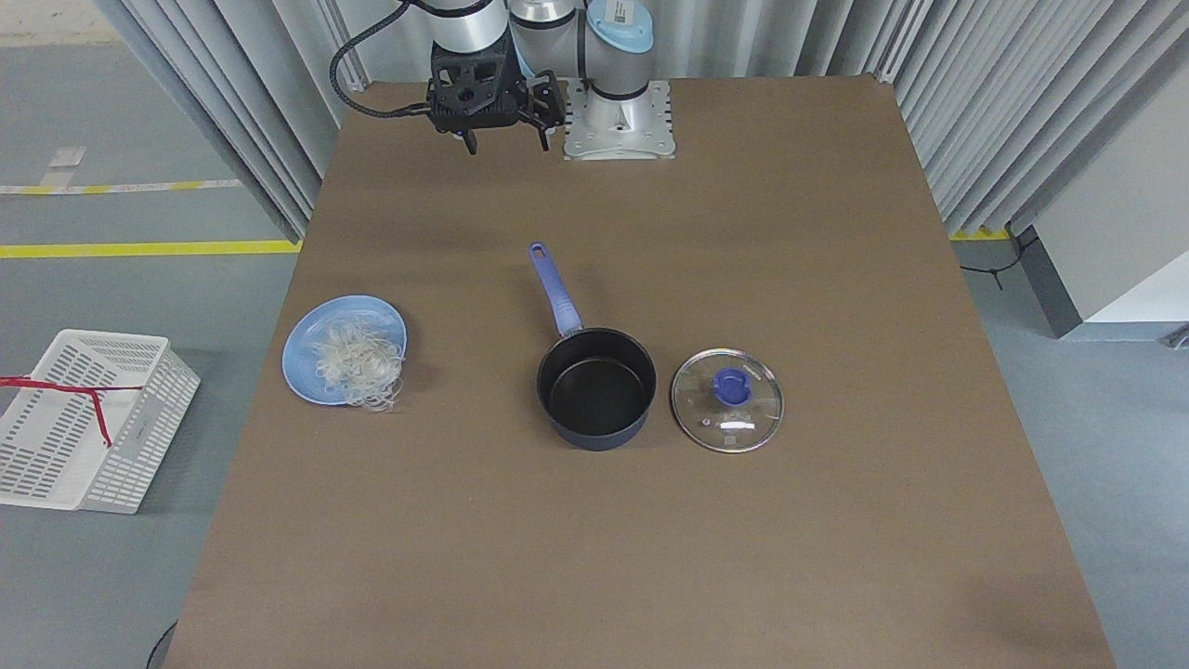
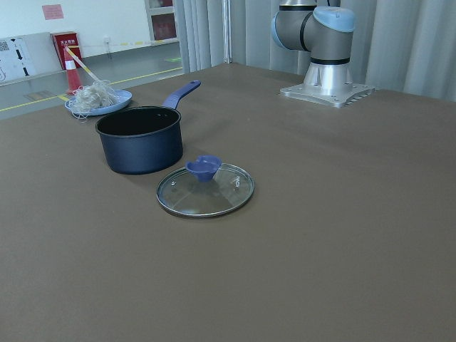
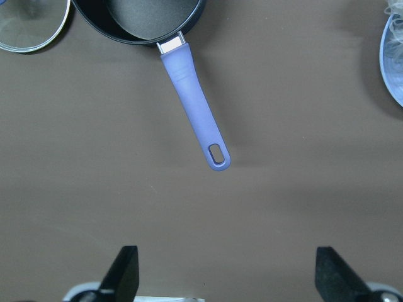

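A dark pot [image 1: 596, 401] with a blue handle [image 3: 192, 94] sits upright and empty in the middle of the table. Right of it in the front view lies a glass lid [image 1: 726, 424] with a blue knob [image 2: 204, 167]. A blue plate [image 1: 308, 334] holding white stringy noodle-like strands [image 1: 359, 362] is to the pot's left. My gripper [image 1: 508, 145] hangs at the back of the table, above and behind the handle. In the wrist view its fingers stand wide apart with nothing between them.
The robot base plate [image 1: 619, 139] is at the back edge. A white basket [image 1: 134, 446] lies on the floor off the left side. The table's front and right areas are bare [image 1: 914, 502].
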